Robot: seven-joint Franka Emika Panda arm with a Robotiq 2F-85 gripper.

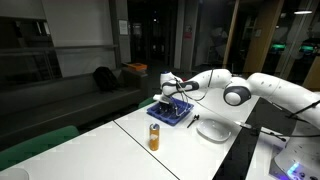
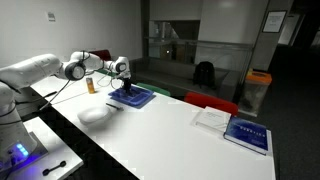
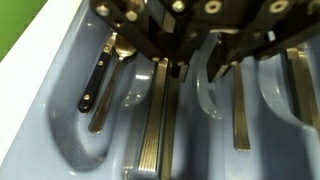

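My gripper is over the blue cutlery tray (image 3: 62, 75), its two dark fingers apart. Nothing shows clasped between them. In the wrist view, a black-handled knife (image 3: 97, 80) and a spoon (image 3: 113, 90) lie in the left compartment. Long silver handles (image 3: 152, 125) fill the middle compartment, just below the left finger. Another silver handle (image 3: 240, 110) rests right of a divider, and more silver cutlery (image 3: 303, 85) shows at the right edge. The arm hides the upper ends of several pieces. Both exterior views show the gripper low at the tray.
A shallow white dish (image 1: 213, 129) is on the white table, with a dark utensil (image 1: 193, 121) beside it. The orange-brown bottle (image 1: 154, 138) stands upright near the table's middle. Farther along the table lie a white book (image 2: 212, 121) and a blue book (image 2: 248, 134).
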